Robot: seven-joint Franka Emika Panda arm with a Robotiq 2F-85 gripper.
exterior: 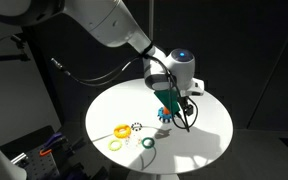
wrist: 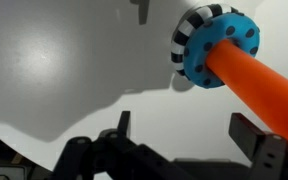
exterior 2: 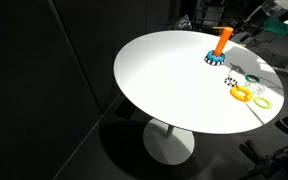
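An orange post (exterior 2: 223, 42) stands upright on the round white table (exterior 2: 164, 60). Around its foot lies a blue ring with dark dots (wrist: 196, 60), and a black-and-white checkered band (wrist: 189, 25) shows beneath that ring. My gripper is open and empty, its fingers (wrist: 122, 124) wide apart above bare table. In the wrist view the post leans in perspective toward the right finger; whether they touch I cannot tell. From exterior view 1, the arm hides most of the post, leaving the blue ring (exterior: 164, 116) partly visible.
Several loose rings lie together on the table: a yellow-orange ring (exterior 2: 242, 94), a lime ring (exterior 2: 262, 102), a dark green ring (exterior 2: 251, 78) and a black-and-white beaded ring (exterior 2: 230, 82). Much of the tabletop away from them is clear. A cable loops beside the arm.
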